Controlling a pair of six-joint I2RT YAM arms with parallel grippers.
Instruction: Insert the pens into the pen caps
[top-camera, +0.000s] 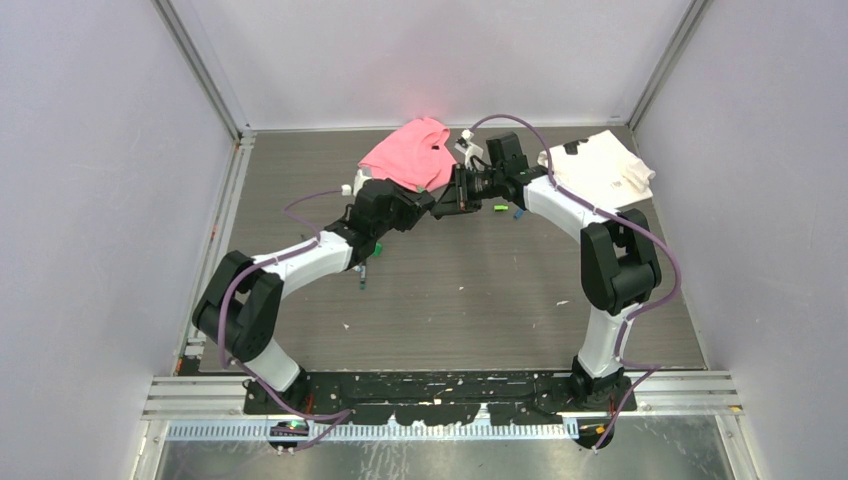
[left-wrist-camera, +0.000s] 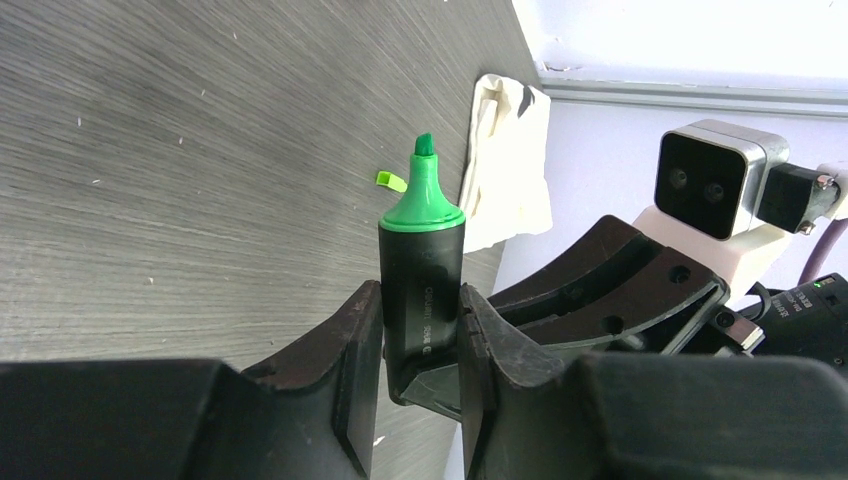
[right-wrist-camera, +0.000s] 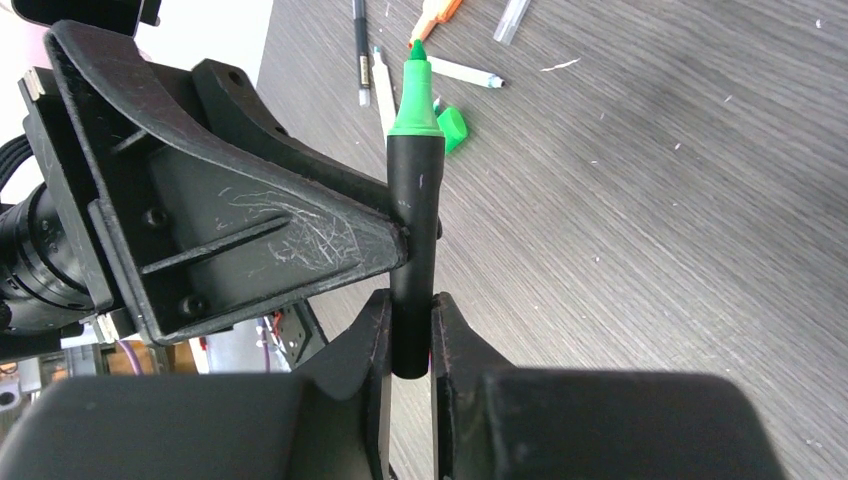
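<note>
A black marker with green collar and chisel tip (left-wrist-camera: 422, 262) stands upright where both grippers meet near the middle in the top view. My left gripper has its fingertips at the marker's sides in its wrist view. My right gripper is shut on the lower barrel. A green cap (right-wrist-camera: 451, 130) lies on the table among white pens (right-wrist-camera: 465, 72), a black pen (right-wrist-camera: 361, 50) and an orange one (right-wrist-camera: 435, 20). A light green cap (left-wrist-camera: 390, 180) also lies there.
A pink cloth (top-camera: 405, 155) lies at the back centre and a cream cloth (top-camera: 600, 170) at the back right. The front half of the table (top-camera: 460, 320) is mostly clear, with small scraps.
</note>
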